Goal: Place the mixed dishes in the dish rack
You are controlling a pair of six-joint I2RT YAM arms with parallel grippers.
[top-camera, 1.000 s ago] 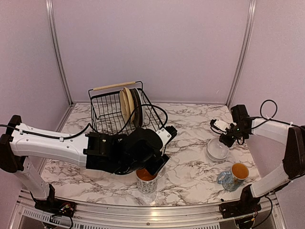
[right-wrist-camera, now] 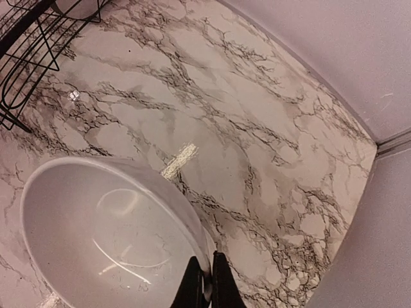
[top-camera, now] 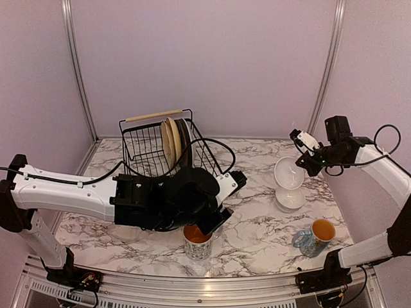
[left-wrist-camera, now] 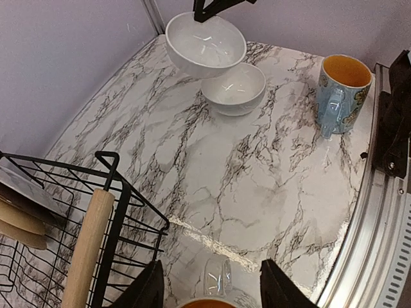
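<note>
In the right wrist view my right gripper is shut on the rim of a white bowl [right-wrist-camera: 109, 237], which hangs tilted. From the top, this bowl [top-camera: 289, 173] is off the table, above and behind a second white bowl [top-camera: 290, 200]. My left gripper stands open over a patterned mug [top-camera: 198, 247] with an orange inside; the mug's clear-looking handle [left-wrist-camera: 217, 277] shows between its fingers. At the right front stands a blue mug [top-camera: 314, 237], upright. The wire dish rack [top-camera: 142, 149] holds several plates [top-camera: 172, 141] on edge.
A wooden handle [top-camera: 154, 116] runs along one side of the rack. The left arm [top-camera: 83, 196] reaches across the front of the rack. Marble tabletop [top-camera: 247, 224] is clear between the rack and the bowls. Walls close in behind and at both sides.
My right gripper has risen and moved back with one bowl, parting it from the other, which stays on the table. The left gripper has shifted slightly to the right. Both mugs are unmoved.
</note>
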